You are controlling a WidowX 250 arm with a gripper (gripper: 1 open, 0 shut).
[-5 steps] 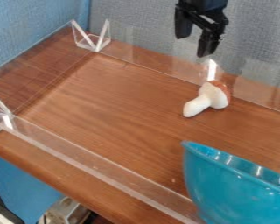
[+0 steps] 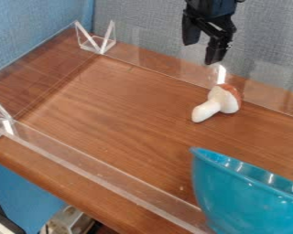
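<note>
My black gripper [image 2: 200,47] hangs at the top of the view, open, with its fingers pointing down over the back of the table. Below it and a little to the right, a white toy mushroom [image 2: 212,104] with a reddish-orange cap lies on its side on the wooden table, apart from the gripper. A blue plastic bowl [image 2: 244,194] stands at the front right, cut off by the frame edge.
Clear low walls with white corner braces [image 2: 95,38] edge the wooden table [image 2: 113,119]. The middle and left of the table are bare. A grey padded wall stands behind, a blue one at the left.
My gripper has shifted slightly left over the last second. The mushroom and bowl have not moved.
</note>
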